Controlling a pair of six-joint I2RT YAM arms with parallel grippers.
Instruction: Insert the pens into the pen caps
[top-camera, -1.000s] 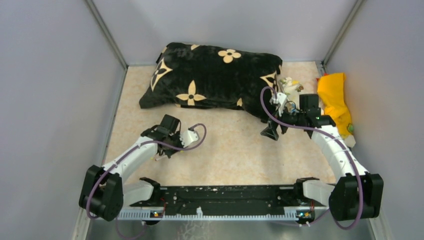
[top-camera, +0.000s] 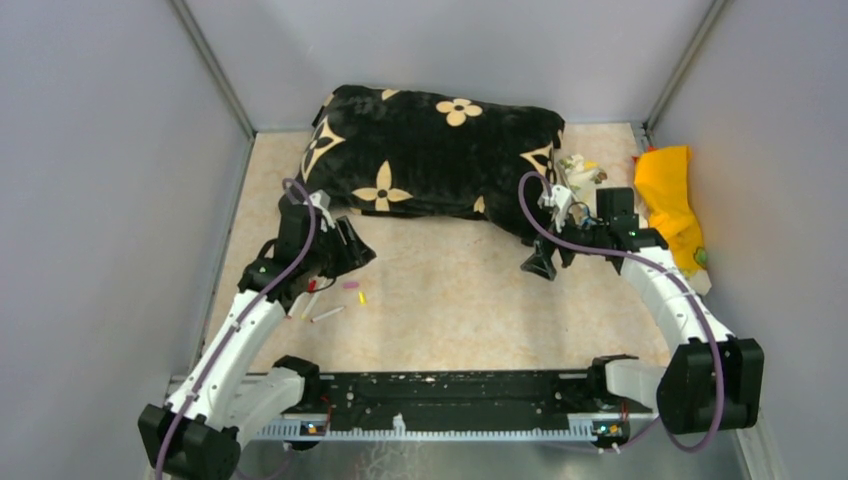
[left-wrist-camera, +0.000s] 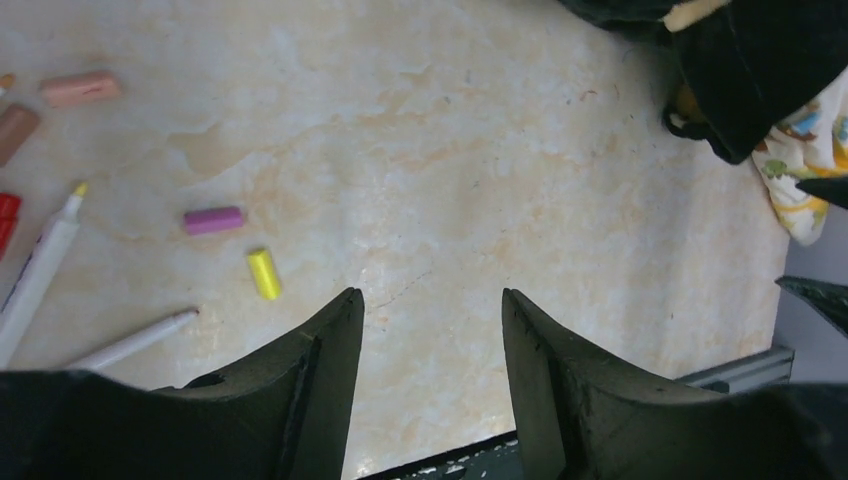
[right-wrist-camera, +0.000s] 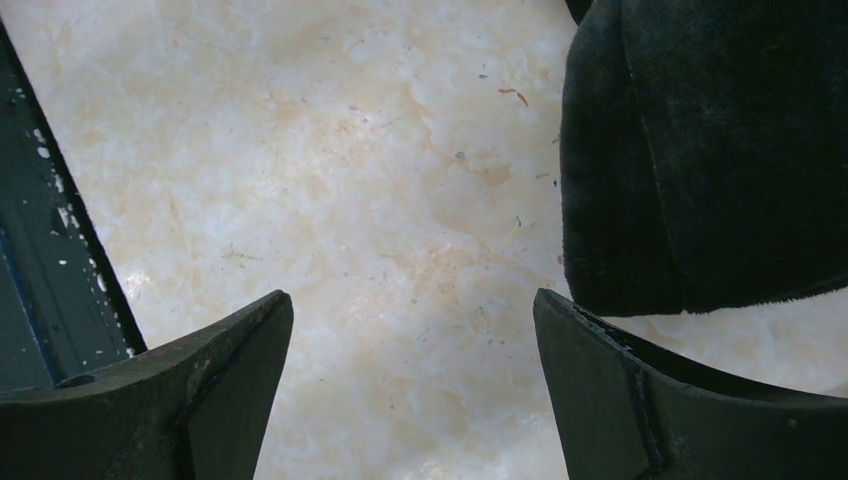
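On the left of the table lie the loose pens and caps. In the left wrist view there is a white pen with a yellow tip (left-wrist-camera: 50, 255), another white pen with a dark reddish tip (left-wrist-camera: 140, 338), a purple cap (left-wrist-camera: 214, 220) and a yellow cap (left-wrist-camera: 263, 274). A pinkish cap (left-wrist-camera: 82, 89) and a red piece (left-wrist-camera: 6, 217) show near that view's left edge. My left gripper is raised over the table, fingers apart, nothing between them. Over bare table, my right gripper stands open and empty.
A black cushion with beige flowers (top-camera: 430, 150) fills the back of the table. Yellow cloth (top-camera: 668, 200) lies at the far right. Between the arms the table (top-camera: 450, 300) is clear but for the pens and caps by the left one.
The left arm has lifted and swung back toward the cushion, uncovering pens and caps that it hid before. My right arm stays practically where it was.
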